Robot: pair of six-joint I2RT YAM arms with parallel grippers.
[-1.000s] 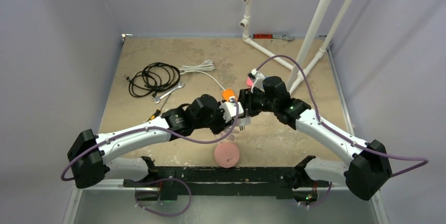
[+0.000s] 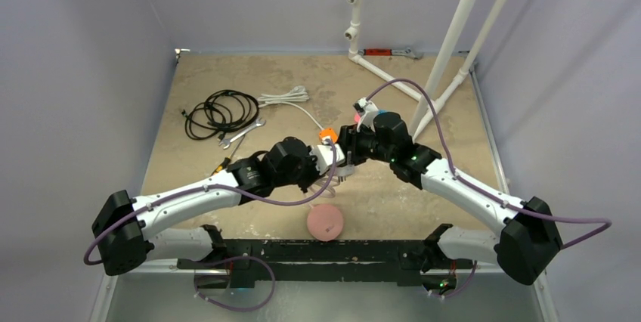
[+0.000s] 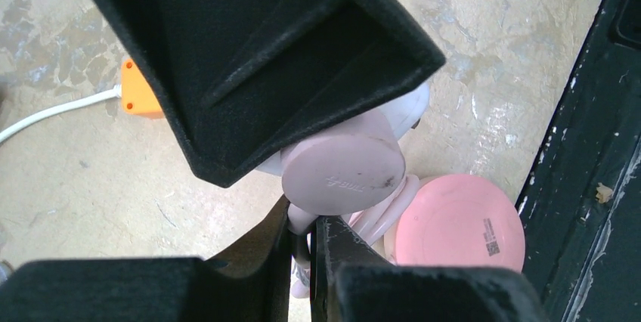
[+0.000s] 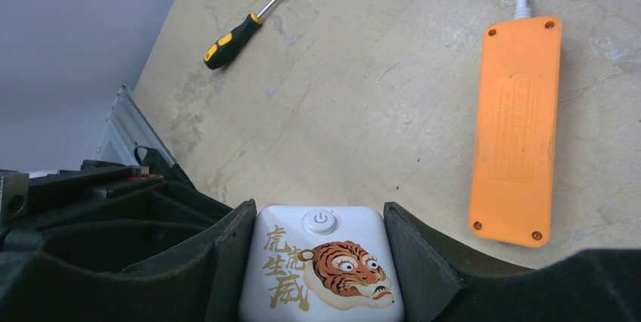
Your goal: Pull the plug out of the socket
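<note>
A pale pink round plug (image 3: 345, 174) shows in the left wrist view. My left gripper is shut on the neck of this plug, where its cord begins. Behind the plug sits the white socket (image 3: 410, 106), mostly covered by a black finger of the other arm; plug and socket look pressed together, though their seam is hidden. In the right wrist view my right gripper grips that socket (image 4: 286, 250) from both sides, its tiger picture and power button facing the camera. From above, both grippers meet over the table's middle, with metal prongs (image 2: 341, 179) below them.
On the table near the grippers lies an orange power strip (image 4: 515, 133). A pink round pad (image 2: 325, 222) rests in front. Black cable (image 2: 219, 116), a wrench and a screwdriver (image 4: 234, 41) lie left. White pipes (image 2: 453, 42) stand at the back right.
Both grippers, with the plug and socket between them, have shifted slightly left in the top view. Both grips stay shut.
</note>
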